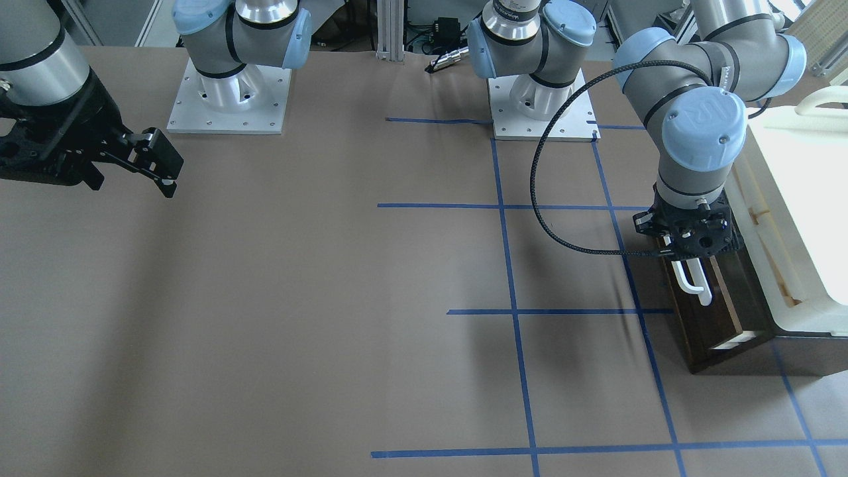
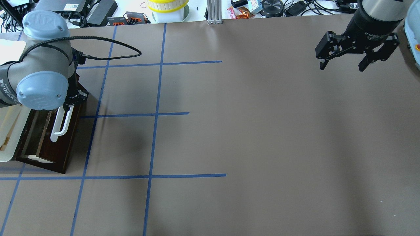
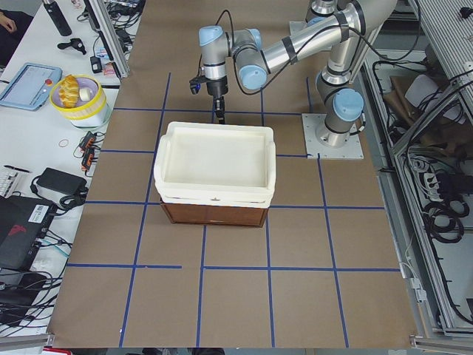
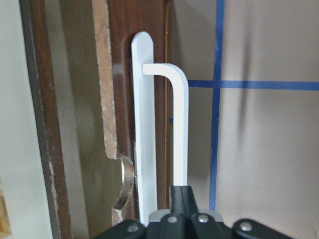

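Note:
The gripper (image 1: 685, 237) hangs over the front of a dark wooden drawer (image 1: 709, 322) in a cabinet under a cream lidded box (image 3: 214, 164). The drawer front carries a white handle (image 4: 179, 114). In the left wrist view the black fingertips meet at the near end of the handle's bar, looking closed; whether they grip it is hard to tell. The top view shows the handle (image 2: 61, 124) below the arm. The drawer stands slightly out, with a narrow strip of its interior showing.
Other arms (image 2: 354, 47) stand apart on the table. The taped table floor (image 1: 334, 278) in front of the drawer is clear. A black cable loops from the gripper above the table.

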